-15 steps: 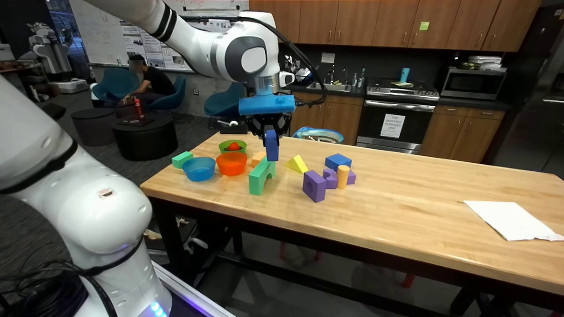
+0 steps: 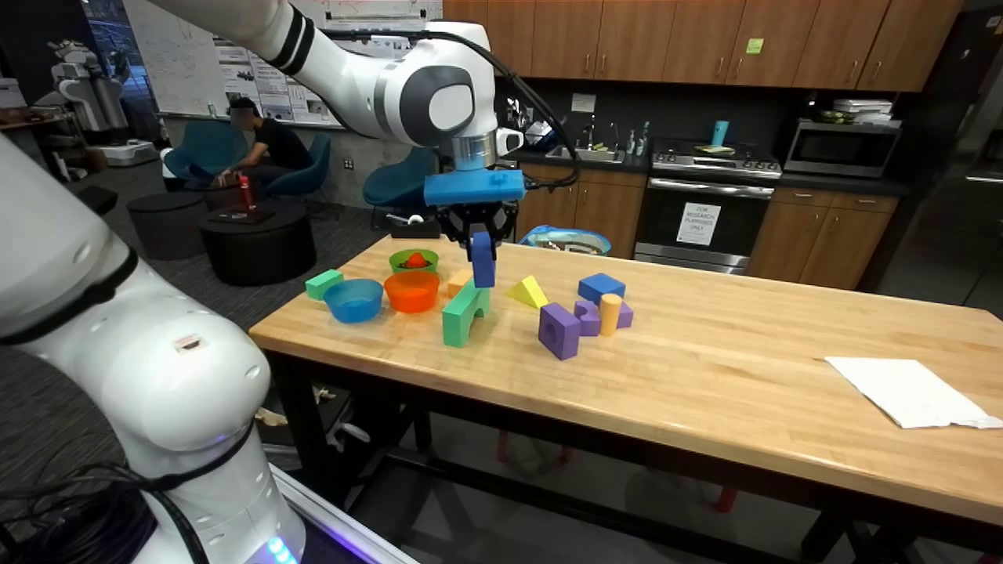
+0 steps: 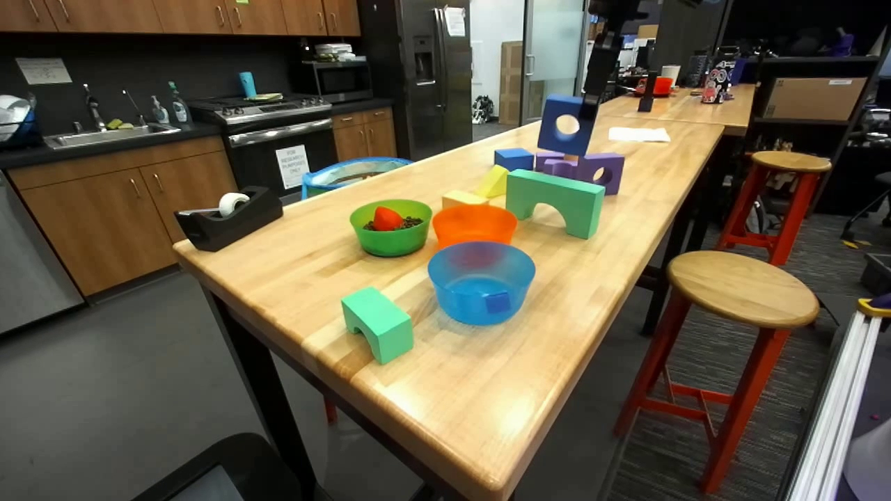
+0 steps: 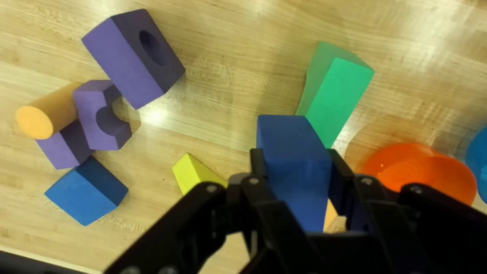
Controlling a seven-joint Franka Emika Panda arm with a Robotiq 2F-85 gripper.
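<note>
Held above the table is a blue block with a round hole (image 3: 553, 138), upright, with my gripper shut on it. In the wrist view the block's dark blue top and side (image 4: 294, 137) fill the space between the black fingers. Below and close by stands a green arch block (image 2: 461, 318); the held block is apart from the table. To the other side lies a yellow wedge (image 4: 194, 173). Past it sit a purple block with a hole (image 4: 132, 57), a purple notched block (image 4: 98, 114), an orange cylinder (image 4: 43, 112) and a blue block (image 4: 86, 191).
An orange bowl (image 2: 411, 292), a blue bowl (image 3: 480, 284) and a green bowl (image 3: 390, 229) with a red item stand near the table's end. A smaller green arch (image 3: 378, 324) and a black tape dispenser (image 3: 230, 218) are there too. White paper (image 2: 910, 390) lies on otherwise clear wood.
</note>
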